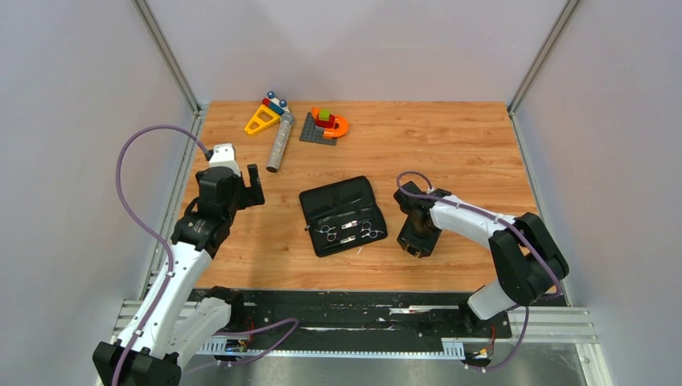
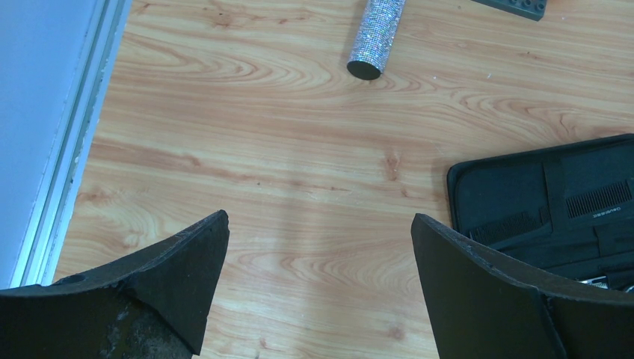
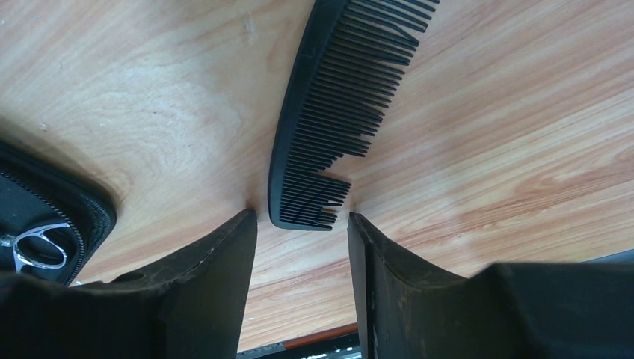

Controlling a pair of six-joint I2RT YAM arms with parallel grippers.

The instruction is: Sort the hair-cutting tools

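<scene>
A black zip case (image 1: 346, 193) lies open mid-table with scissors (image 1: 371, 231) and other slim tools in it; combs show inside it in the left wrist view. In the right wrist view a black comb (image 3: 303, 127) lies on the wood, its end between the parted fingertips of my right gripper, which are low over the table and not visibly touching it. The case's corner is at the left of that view. My left gripper hangs open over bare wood at the table's left side, left of the case.
At the back left lie a glittery cylinder (image 1: 281, 143), a yellow toy (image 1: 260, 121) and a grey baseplate (image 1: 311, 133) with coloured bricks. The back right of the table (image 1: 442, 133) is clear.
</scene>
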